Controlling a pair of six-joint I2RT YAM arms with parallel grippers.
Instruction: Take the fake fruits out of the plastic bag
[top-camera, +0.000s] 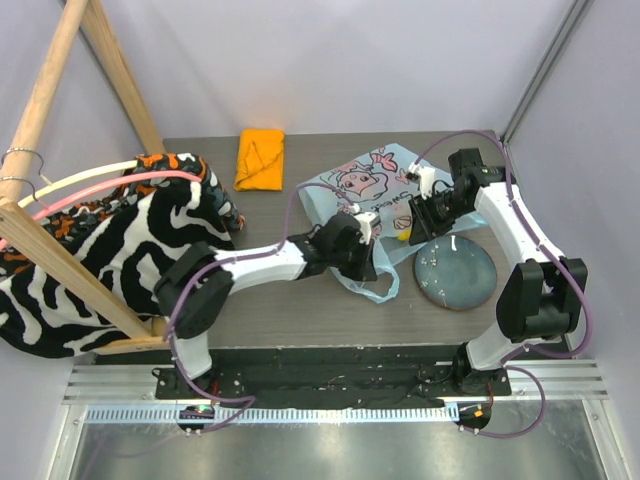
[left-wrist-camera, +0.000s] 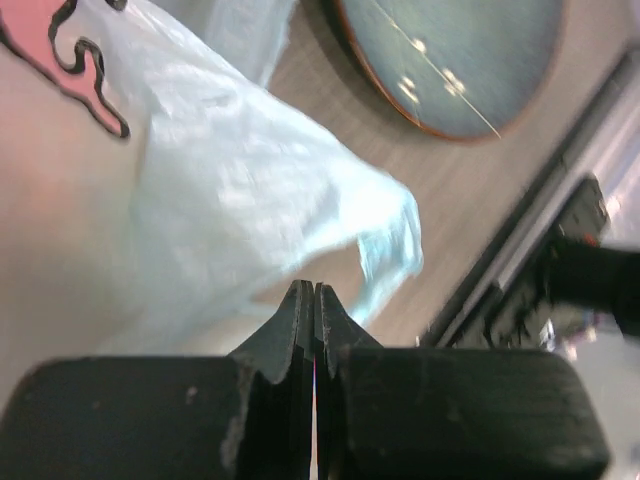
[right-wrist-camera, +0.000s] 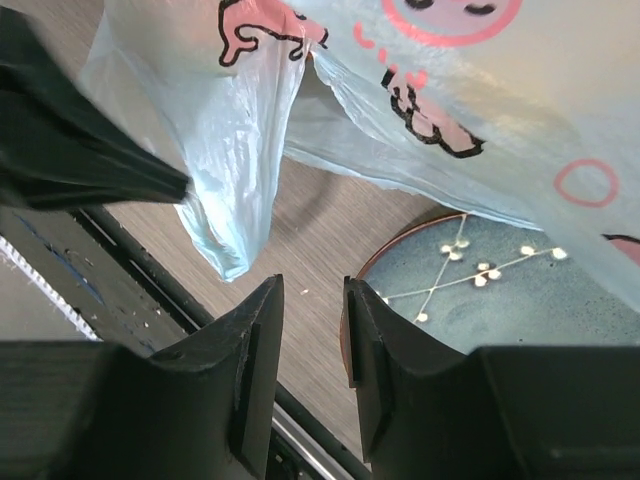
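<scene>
A pale blue plastic bag with pink animal prints lies on the table, its handle loop toward the front. Something yellow, likely a fruit, shows by the right gripper. My left gripper is shut with nothing between its fingers; the bag's handle lies just beyond the tips in the left wrist view. The right gripper stands open, its gap empty, near the bag and the plate. Through the thin plastic, other contents show only as blurred warm patches.
A grey-blue round plate sits at the right of the bag. An orange folded cloth lies at the back left. Patterned fabric and a wooden frame fill the left side. Bare table lies in front.
</scene>
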